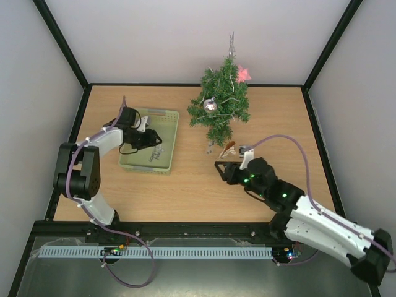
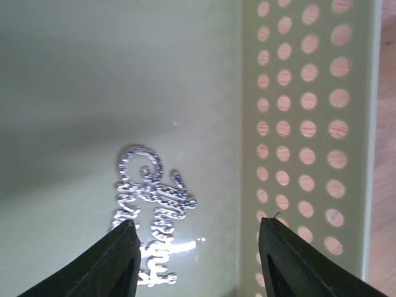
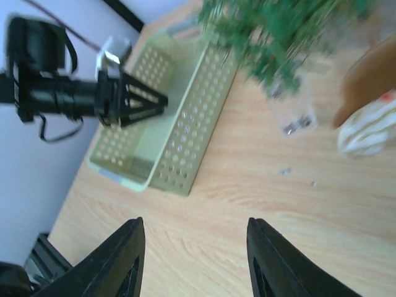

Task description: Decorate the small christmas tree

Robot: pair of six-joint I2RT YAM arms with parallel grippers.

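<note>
The small green Christmas tree stands at the back of the table, with a silver ball and a pink star-shaped ornament on it. Inside the green basket lies a glittering silver ornament of curled and lettered shape. My left gripper is over it with fingers spread, and nothing sits between the fingers. To the front of the tree, above bare table, my right gripper holds nothing; its fingers are apart in the right wrist view.
The green basket has perforated walls beside my left fingers. A brown-and-white object lies near the tree's base, close behind my right gripper. The table's front middle is clear.
</note>
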